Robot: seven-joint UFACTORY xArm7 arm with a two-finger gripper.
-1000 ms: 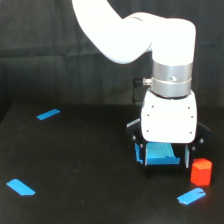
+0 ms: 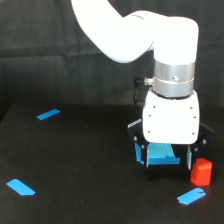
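My white gripper (image 2: 168, 157) points down at the right side of the dark table. Its two fingers stand well apart, so it looks open. A blue object (image 2: 160, 150) shows below the hand, around and behind the fingers; its upper part is hidden by the hand. Whether the fingers touch it cannot be made out. To the right of the gripper, close to the right finger, a small red block (image 2: 201, 172) rests on the table.
Flat blue strips lie on the table: one at the far left (image 2: 48, 114), another at the near left (image 2: 20, 187), and a third strip (image 2: 191, 196) just in front of the red block. The middle and left of the table are otherwise clear. A dark curtain (image 2: 60, 60) hangs behind.
The wrist above the hand has shifted very slightly. The blue object, the red block and the strips look unmoved.
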